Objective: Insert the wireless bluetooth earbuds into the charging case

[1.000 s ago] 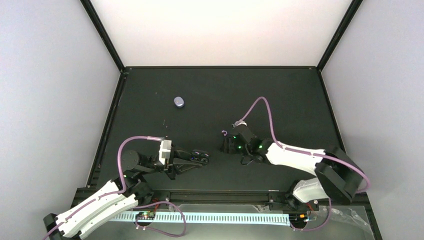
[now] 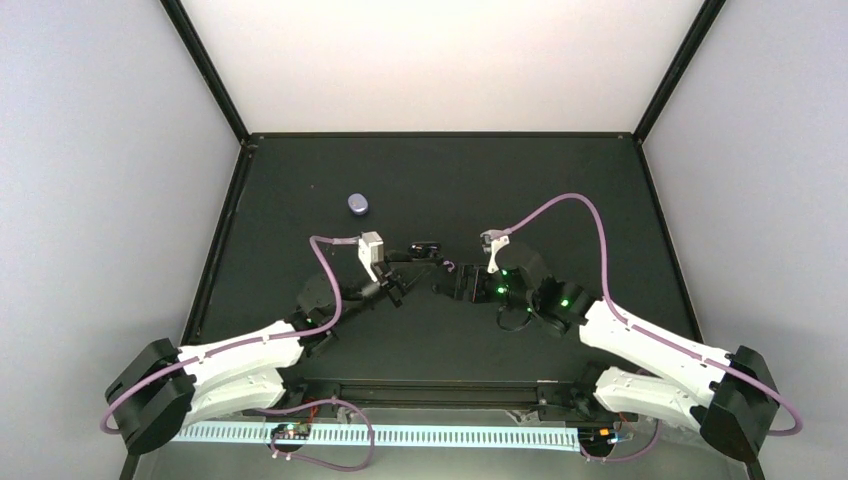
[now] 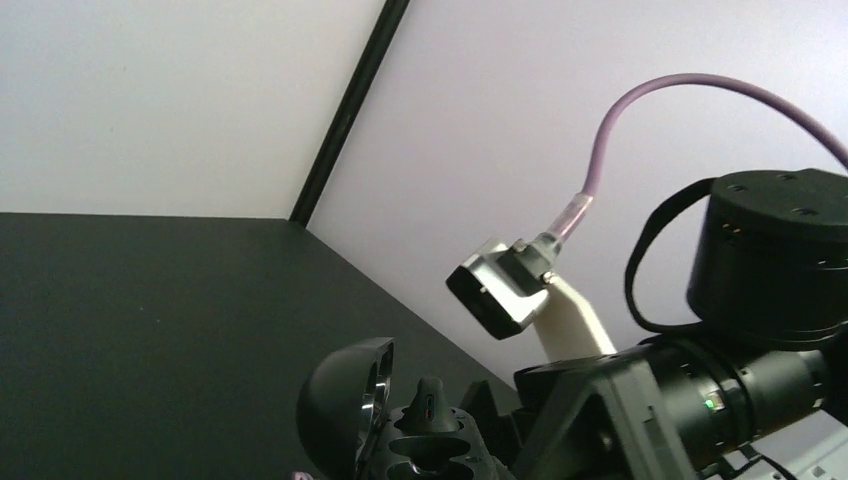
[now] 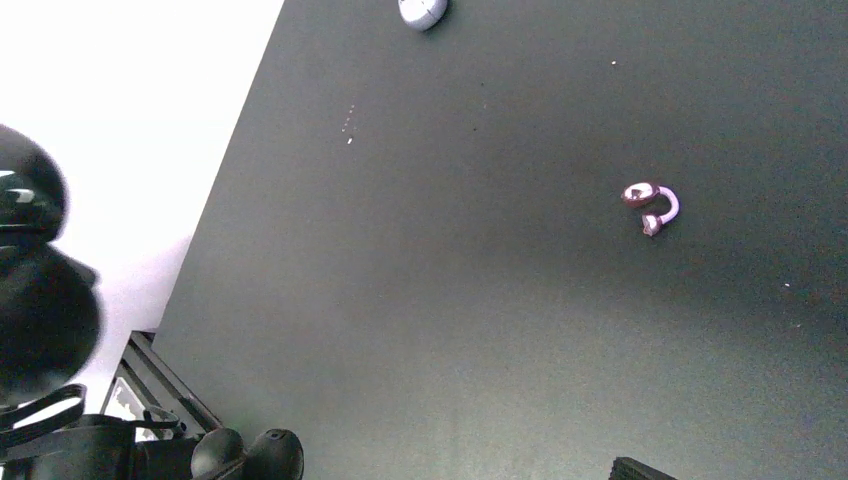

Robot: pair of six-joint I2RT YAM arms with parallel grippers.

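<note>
My left gripper (image 2: 420,260) is shut on a black charging case (image 3: 425,450) near the middle of the table. The left wrist view shows its lid (image 3: 340,410) raised and hollows in its body; whether an earbud sits in any of them I cannot tell. A small pink, C-shaped earbud (image 4: 673,205) lies on the dark table in the right wrist view. From above, that earbud (image 2: 449,265) shows just beside the front of my right gripper (image 2: 438,280). The right gripper is open and apart from the earbud. Its fingertips are mostly cut off.
A lavender oval object (image 2: 358,204) rests on the table toward the back left. The two arms face each other closely at the centre. Behind them and to the right the dark table (image 2: 560,180) is bare.
My left gripper has moved right and toward the back with the case. The right arm has shifted slightly.
</note>
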